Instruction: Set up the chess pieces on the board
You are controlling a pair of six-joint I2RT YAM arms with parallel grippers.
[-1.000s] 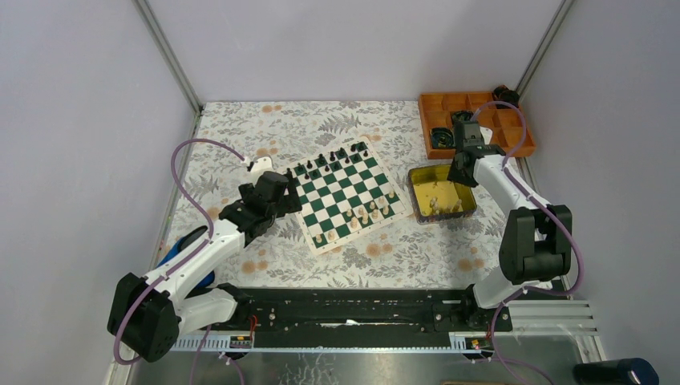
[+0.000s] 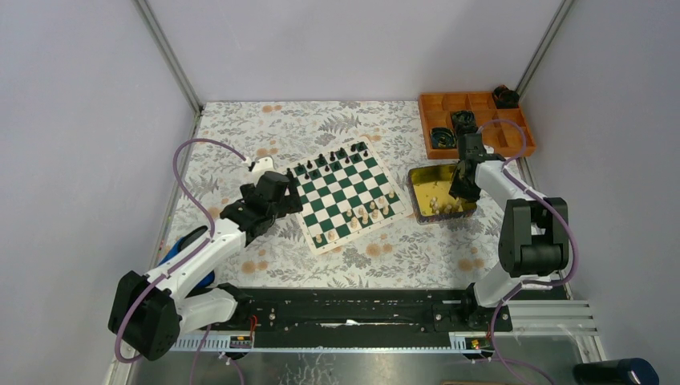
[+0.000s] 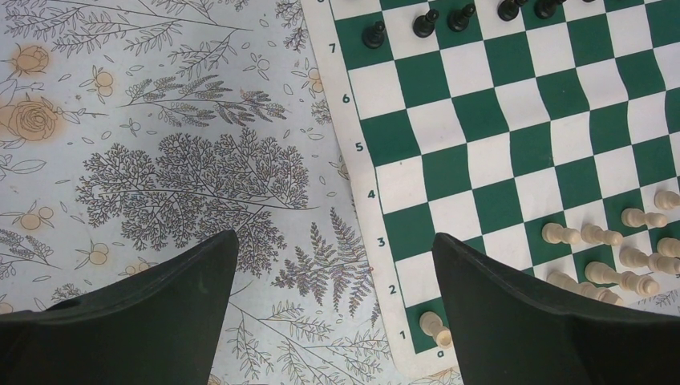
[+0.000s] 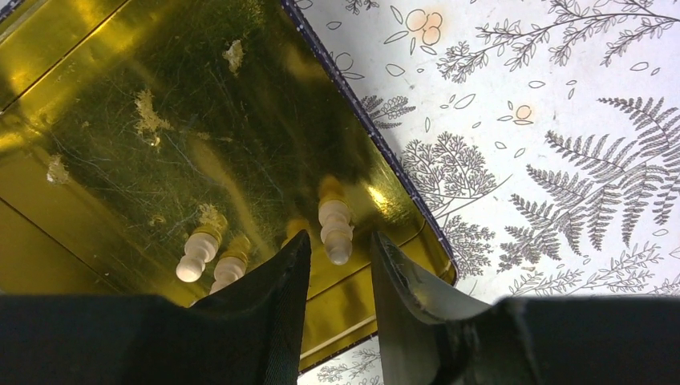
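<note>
My right gripper is open inside the gold tray [image 2: 420, 202]. A pale pawn [image 4: 336, 231] shows between its parted fingers, with a gap on either side. Two more pale pawns [image 4: 198, 252] stand to the left in the right wrist view, one partly behind a finger. The green and white chessboard [image 2: 341, 191] carries black pieces [image 3: 424, 24] along its far side and several pale pieces [image 3: 614, 275] at the near right. A lone pale piece [image 3: 435, 329] occupies the corner square a1. Off the board's left edge, my left gripper is open and empty.
An orange compartment box [image 2: 433, 104] stands at the back right, behind the tray, with dark items [image 2: 443, 138] inside. Patterned cloth [image 2: 377, 265] in front of the board is clear. A blue object [image 2: 172, 250] lies near the left arm.
My right gripper has moved lower into the tray and toward its near right corner; the pawn is now between its fingers.
</note>
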